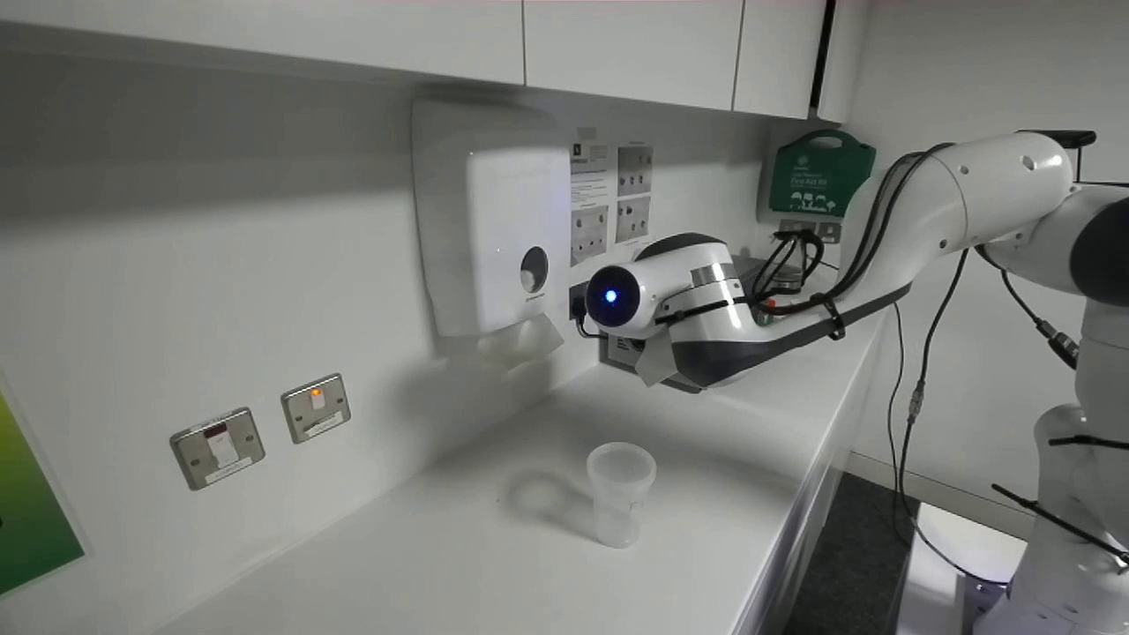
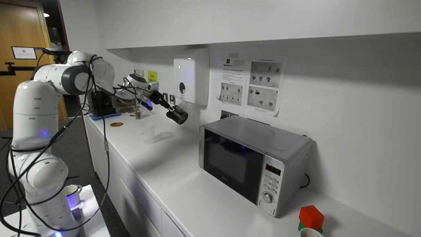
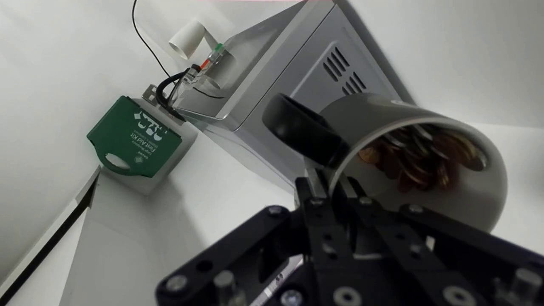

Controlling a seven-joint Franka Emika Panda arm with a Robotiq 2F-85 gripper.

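In the wrist view a pale mug (image 3: 357, 117) with a black handle (image 3: 301, 130) is gripped at its rim. My gripper is shut on that rim, close beside the handle. Copper and silver coins (image 3: 420, 158) lie inside the tilted mug. From the second exterior view, the mug (image 2: 177, 115) looks dark and hangs in the air off the end of the gripper (image 2: 169, 107). A translucent plastic cup (image 1: 619, 497) stands upright on the counter, below and apart from it. The arm hides gripper and mug in the first exterior view.
A grey microwave (image 2: 252, 150) stands farther along the counter (image 2: 173, 177). The paper towel dispenser (image 1: 497, 233) hangs on the wall near the arm, under cupboards (image 1: 624, 48). A red block (image 2: 311, 217) sits at the near end. Counter around the cup is clear.
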